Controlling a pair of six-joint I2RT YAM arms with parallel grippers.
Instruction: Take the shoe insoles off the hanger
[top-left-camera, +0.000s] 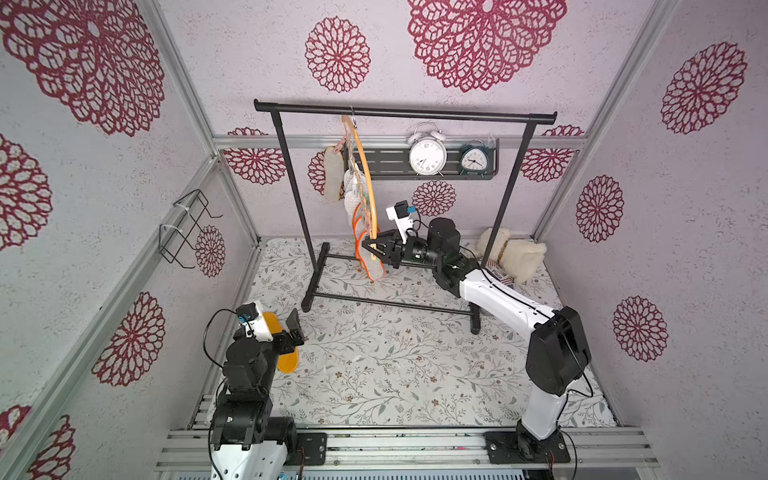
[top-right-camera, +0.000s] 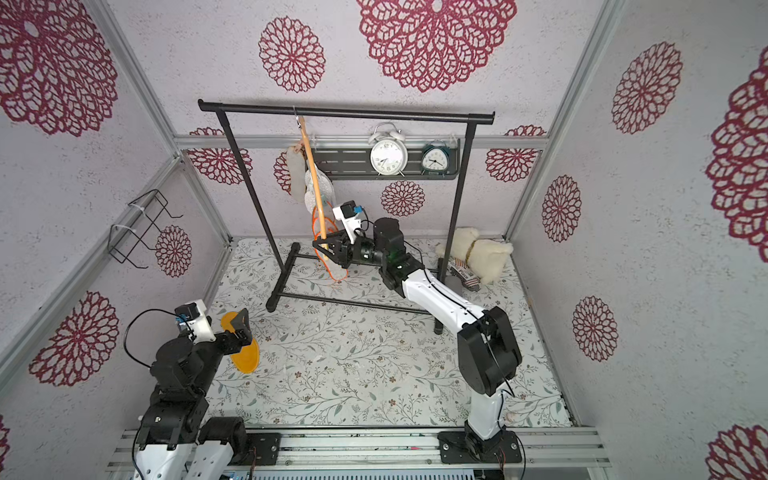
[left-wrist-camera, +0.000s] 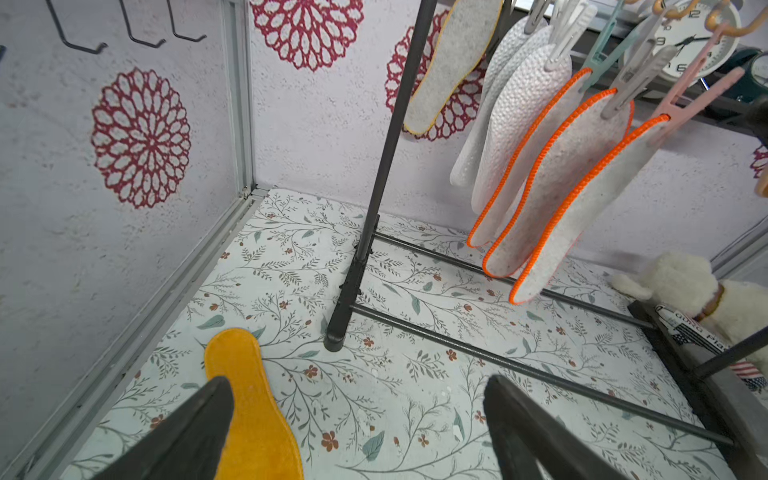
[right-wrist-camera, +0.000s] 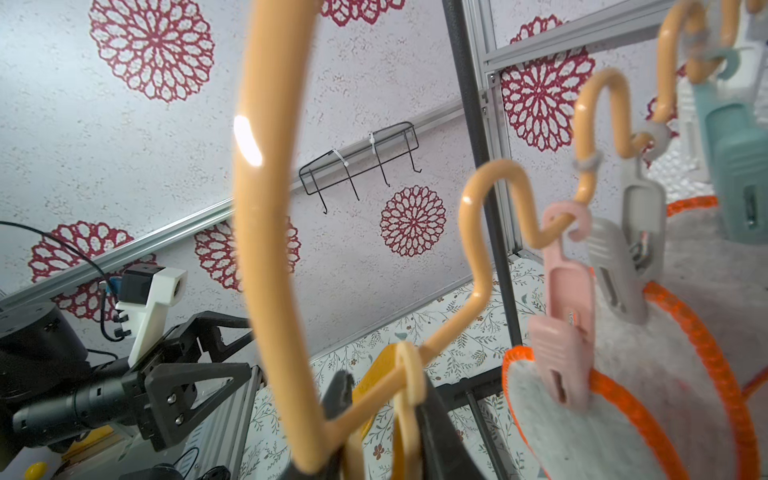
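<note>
A wooden-coloured hanger (top-left-camera: 361, 160) hangs from the rack's top bar, carrying several pale insoles (left-wrist-camera: 592, 192) on clips, some with orange edging. My right gripper is shut on the hanger's lower end, with the pink clip (right-wrist-camera: 564, 320) close by. My left gripper (top-left-camera: 284, 328) stands open at the front left, apart from the insoles, nothing between its fingers. Beneath it a yellow insole (left-wrist-camera: 248, 416) lies on the floral floor.
The black rack's upright (left-wrist-camera: 384, 176) and lower bars frame the hanging insoles. Two clocks (top-left-camera: 428, 157) sit on a back shelf, plush toys (top-left-camera: 520, 257) at the back right. A wire hook rack (top-left-camera: 180, 232) is on the left wall. The front middle floor is clear.
</note>
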